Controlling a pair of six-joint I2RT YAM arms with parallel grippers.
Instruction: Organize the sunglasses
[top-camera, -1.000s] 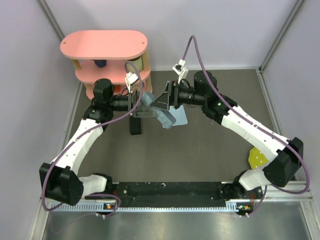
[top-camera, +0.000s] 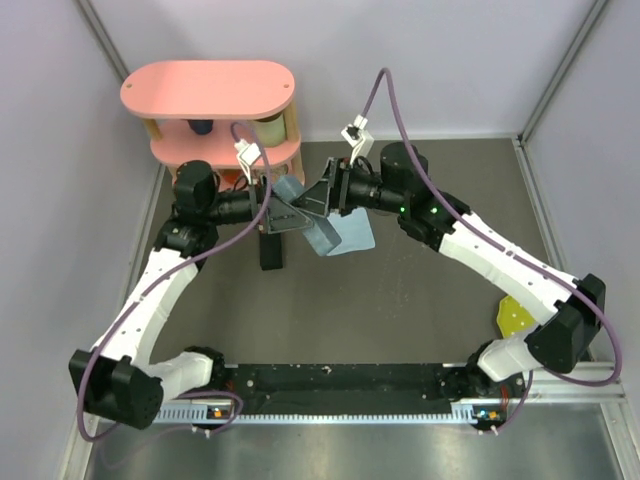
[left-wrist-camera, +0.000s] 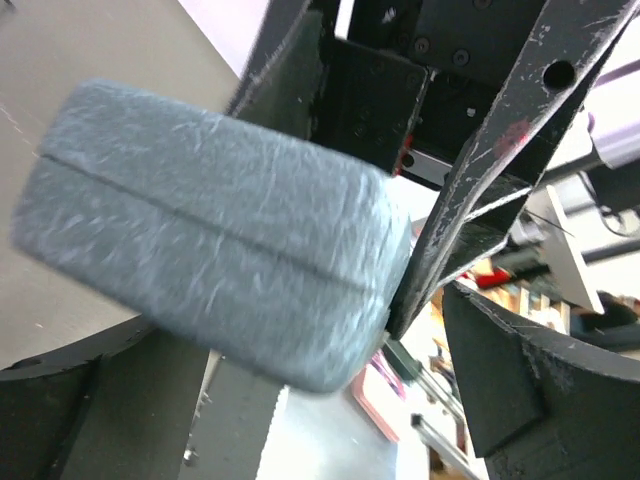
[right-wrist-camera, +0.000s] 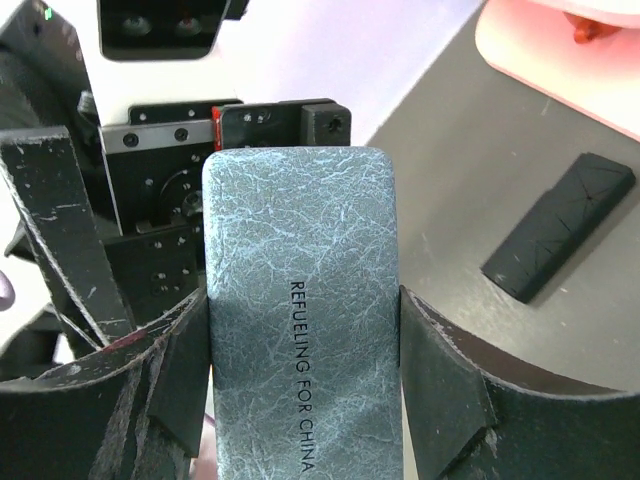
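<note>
A grey-blue case printed "REFUELING FOR CHINA" is held above the table between both grippers; it fills much of the left wrist view and right wrist view. My right gripper is shut on it, a finger on each side. My left gripper is open around or just behind the case, apparently not clamped on it. A black case lies on the table below. Sunglasses themselves are not visible.
A pink tiered shelf with cups stands at the back left. A light blue cloth lies mid-table and a yellow dotted object at the right edge. The front middle of the table is clear.
My left gripper and arm have shifted left, away from the right gripper. The case has moved slightly left. The right arm is nearly still.
</note>
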